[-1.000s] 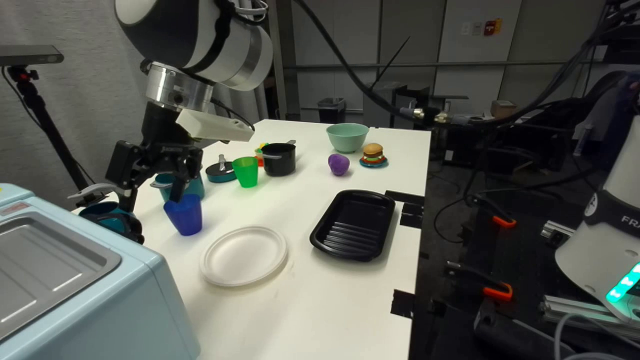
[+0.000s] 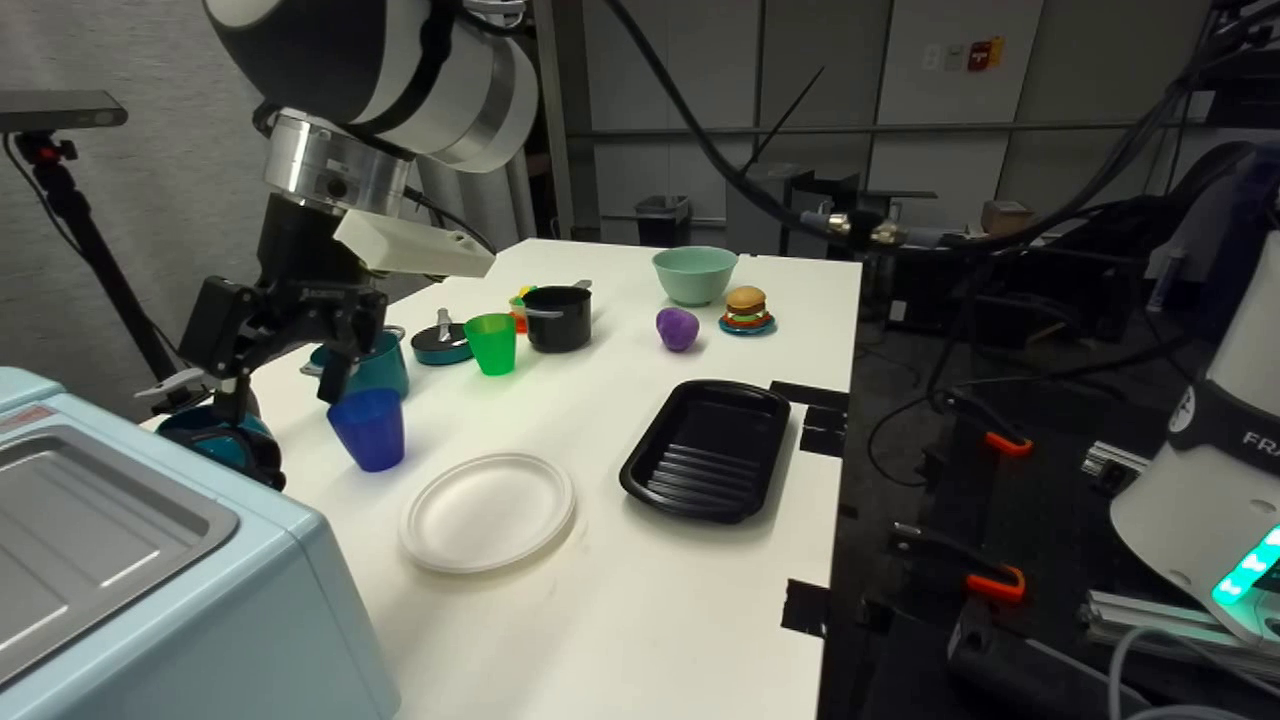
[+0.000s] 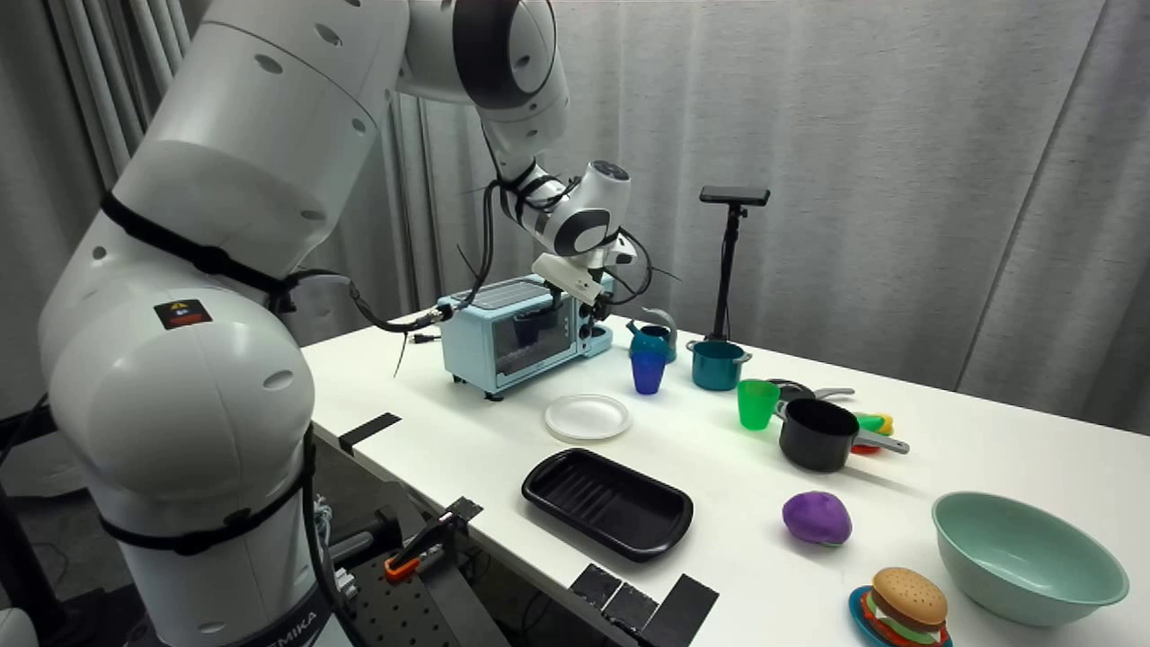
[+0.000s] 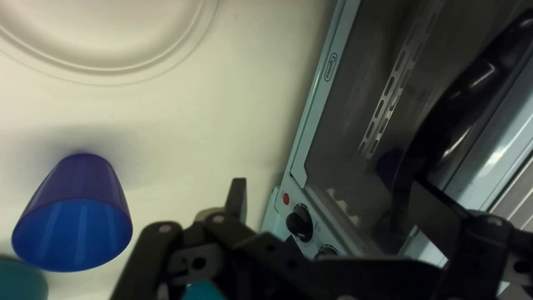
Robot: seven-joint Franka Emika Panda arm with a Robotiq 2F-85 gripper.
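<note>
My gripper (image 2: 283,390) is open, its two fingers set wide apart with nothing held between them. It hangs over the control-knob end of the light blue toaster oven (image 3: 502,313). In the wrist view, the right finger (image 4: 433,207) overlaps the lower end of the black oven handle (image 4: 462,100); whether they touch, I cannot tell. The left finger (image 4: 237,200) is over the white table and the oven's front edge. The oven door (image 4: 379,60) looks closed, its dark glass visible. Close by on the table stands a blue cup (image 2: 369,430).
A white plate (image 2: 488,512) and a black tray (image 2: 708,450) lie in front of the oven. Farther along are a green cup (image 3: 757,404), a black pot (image 3: 817,435), a purple object (image 3: 816,518) and a pale green bowl (image 3: 1024,555). A teal kettle (image 3: 647,340) stands near the oven.
In exterior view 1 my gripper has moved only slightly left and is still near the blue cup. It stays open. The table objects have not moved.
</note>
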